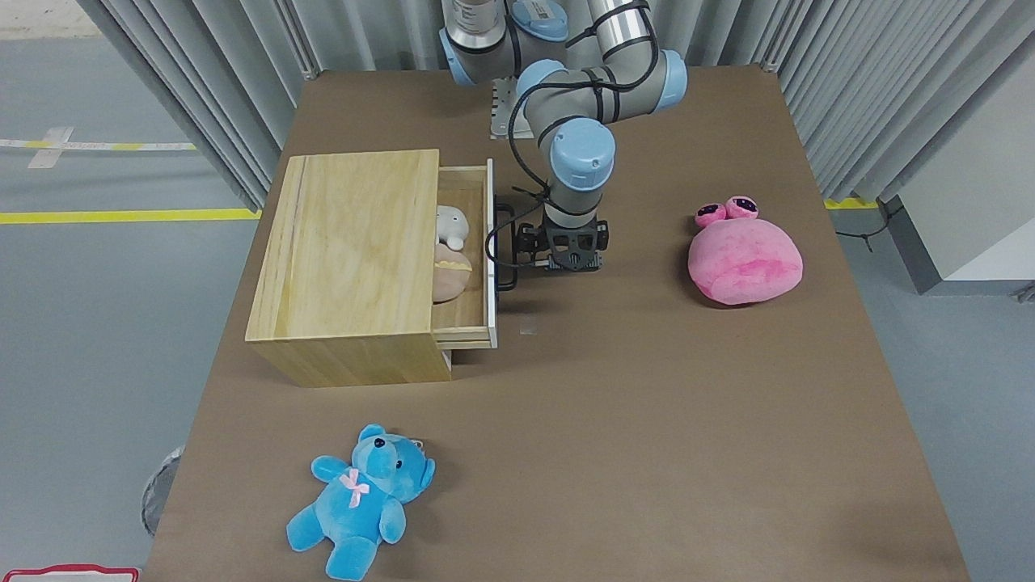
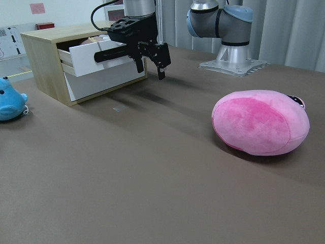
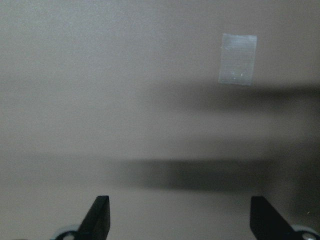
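Observation:
A light wooden drawer box [image 1: 340,252] stands on the left of the table, its upper drawer [image 2: 82,61] partly out. Inside lie a white plush toy [image 1: 451,226] and a beige plush [image 1: 450,272], partly hidden by the box top. My gripper is just outside the drawer front, beside its black handle [image 1: 505,280], low over the table. Its two fingers stand wide apart with nothing between them in the wrist view, where only bare table and shadows show below.
A pink plush [image 1: 745,260] sits to the right. A blue teddy [image 1: 354,514] lies at the front left. The arm's base plate is at the back. The front middle and right of the table [image 1: 699,436] are clear.

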